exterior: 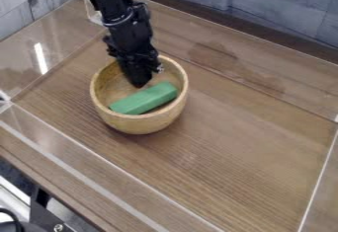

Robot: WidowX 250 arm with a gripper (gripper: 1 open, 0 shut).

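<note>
A round tan bowl (114, 120) stands left of centre on the wooden table, with a green block (144, 99) lying inside it, toward the lower right. The black gripper (137, 76) reaches down from the top over the back part of the bowl, above and behind the block. It looks shut, with nothing clearly between its fingers; the fingertips are dark and small, so whether they touch the bowl or block cannot be told.
The bare table (251, 137) is clear to the right and in front of the bowl. The table's edge runs along the left, with cables and clutter beyond it.
</note>
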